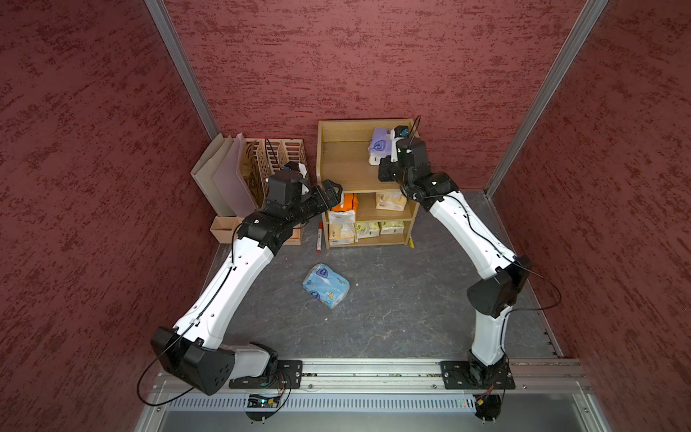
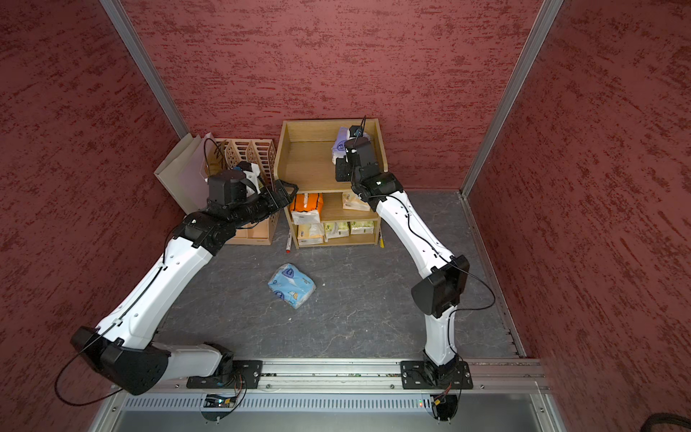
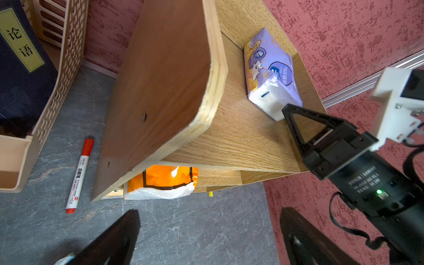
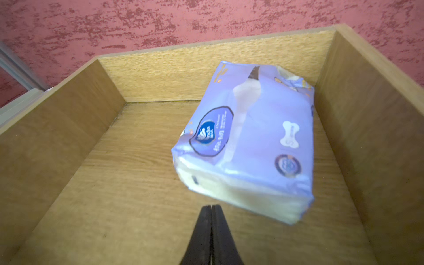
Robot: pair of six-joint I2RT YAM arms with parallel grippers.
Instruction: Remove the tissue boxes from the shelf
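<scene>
A purple tissue pack (image 4: 260, 128) lies on the wooden shelf's top (image 1: 345, 162), in the back right area near the right side wall. My right gripper is shut with nothing between its fingers, just in front of the pack's white front side and apart from it. In the left wrist view the same pack (image 3: 269, 72) shows past the shelf's side. My left gripper stands open and empty at the shelf's left front. An orange pack (image 1: 344, 202) and a pale pack (image 1: 391, 201) sit on the middle level; several pale packs (image 1: 367, 229) fill the bottom.
On the floor in front of the shelf lies a blue pack (image 1: 326, 285), with clear floor around it. Left of the shelf stand a slatted rack (image 1: 291, 149) with books and a red-capped marker (image 3: 80, 175). A yellow item (image 1: 411, 242) lies by the shelf's right foot.
</scene>
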